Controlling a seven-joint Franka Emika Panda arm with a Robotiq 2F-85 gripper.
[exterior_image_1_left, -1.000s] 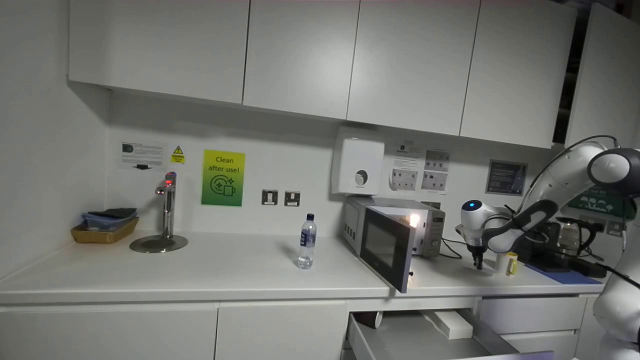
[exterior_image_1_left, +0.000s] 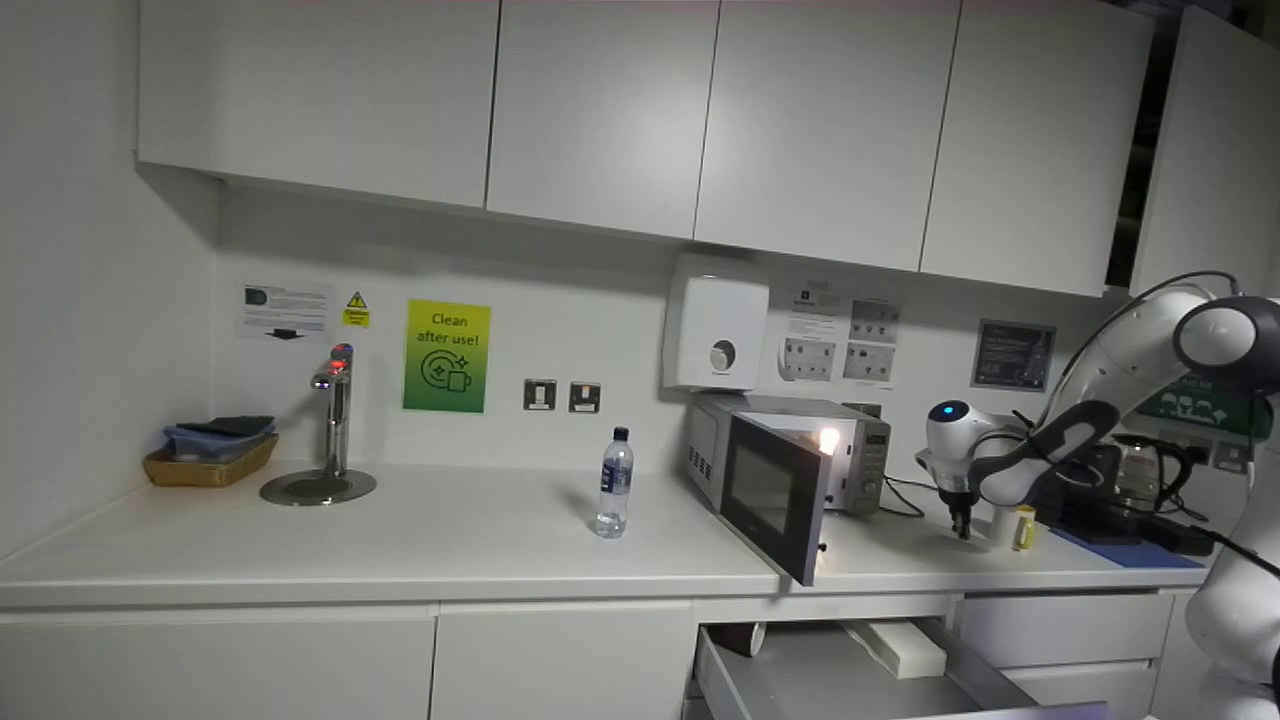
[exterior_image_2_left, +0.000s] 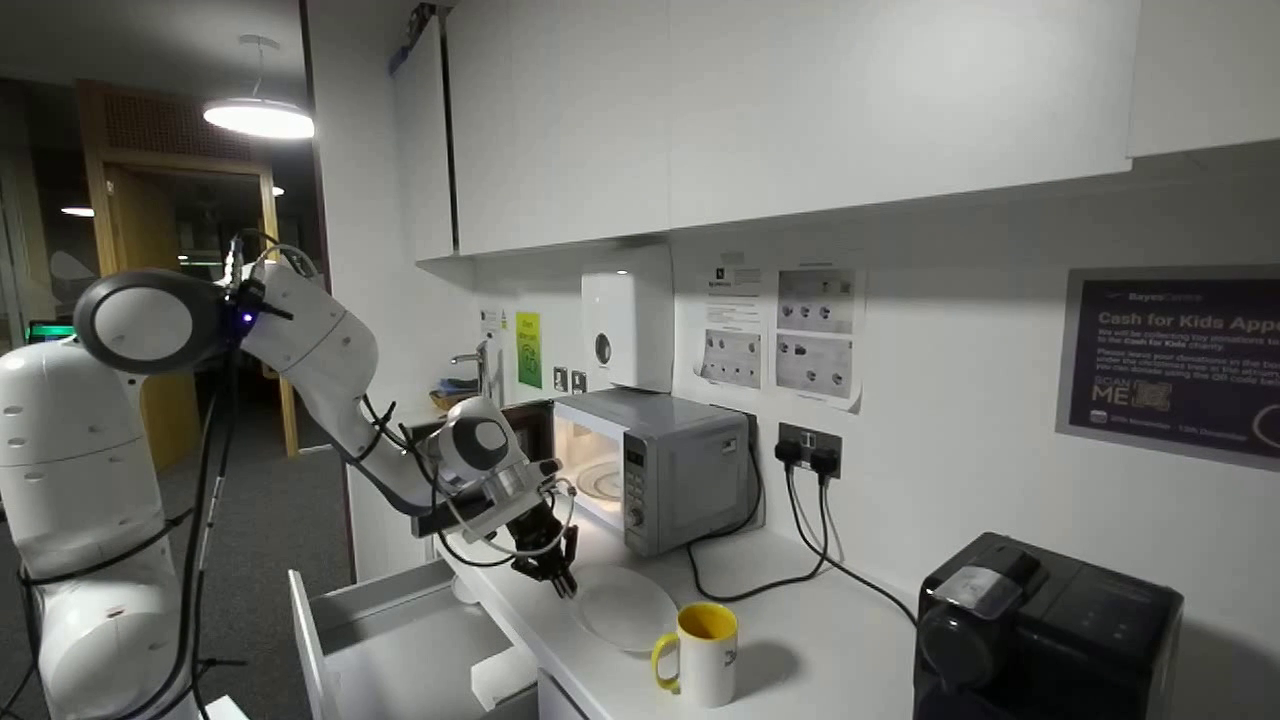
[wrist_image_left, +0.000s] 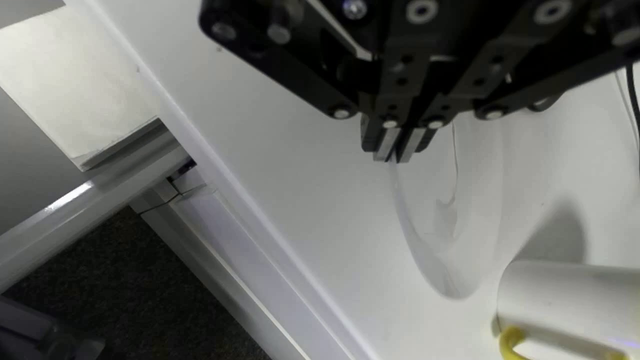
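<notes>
A white plate (exterior_image_2_left: 630, 612) lies on the counter in front of the microwave (exterior_image_2_left: 690, 468). My gripper (exterior_image_2_left: 564, 588) points down at the plate's near-left rim, with its fingers shut. In the wrist view the fingertips of the gripper meet over the edge of the plate (wrist_image_left: 474, 252); whether any of the rim sits between them cannot be made out. Beside the plate stands a white mug (exterior_image_2_left: 708, 674) with a yellow inside and handle. The microwave door (exterior_image_1_left: 774, 492) hangs open, its inside lit, with a turntable (exterior_image_2_left: 600, 481) showing.
Below the counter an open drawer (exterior_image_1_left: 792, 684) holds a white box (exterior_image_1_left: 902, 652) and a dark cup (exterior_image_1_left: 746, 638). A water bottle (exterior_image_1_left: 614, 486) stands left of the microwave. The black coffee machine (exterior_image_2_left: 1050, 636) is beyond the mug. Counter space toward the tap (exterior_image_1_left: 337, 414) is clear.
In exterior view 1 my gripper has shifted slightly to the right, toward the mug. The mug, microwave door and drawer stay where they were.
</notes>
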